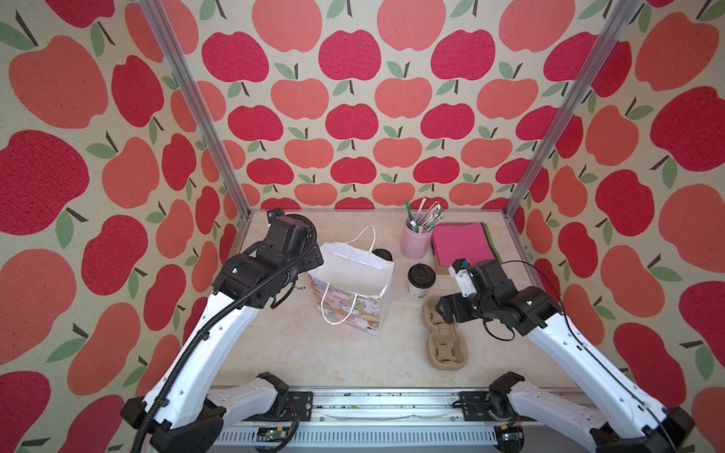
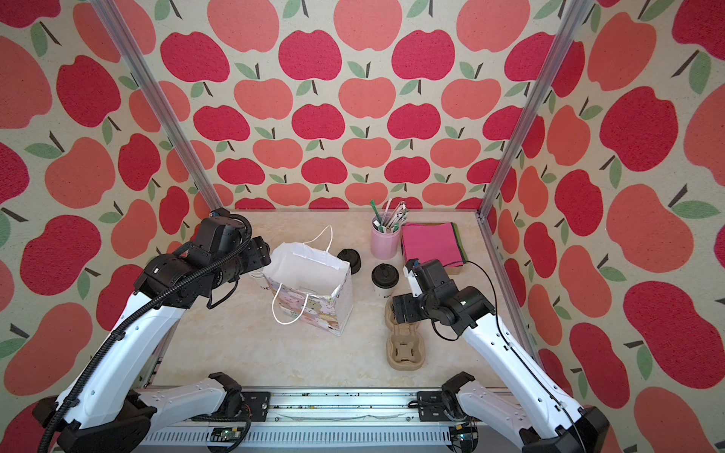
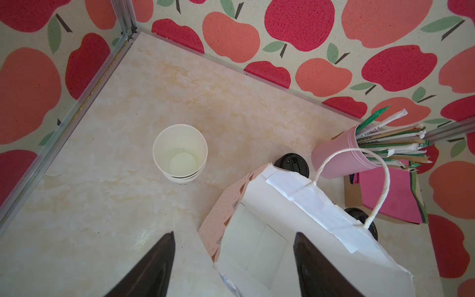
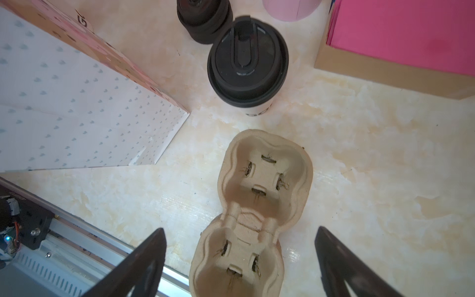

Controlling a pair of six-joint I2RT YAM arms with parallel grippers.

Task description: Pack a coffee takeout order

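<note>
A paper bag (image 1: 351, 271) with a floral side and white rope handles stands upright and open at the table's middle. My left gripper hovers above its left end, fingers apart and nothing between the fingers. Over the brown two-cup carrier (image 4: 267, 170), which lies empty at the right front, my right gripper hangs with its fingers apart and nothing held. Behind the carrier stands a black-lidded coffee cup (image 4: 247, 64). Stacked white cups (image 3: 180, 151) sit at the left back, seen in the left wrist view.
Black lids (image 2: 349, 260) lie behind the bag. A pink holder (image 1: 415, 243) with straws and stirrers stands at the back, beside a box of pink napkins (image 1: 460, 243). The table's front left is clear.
</note>
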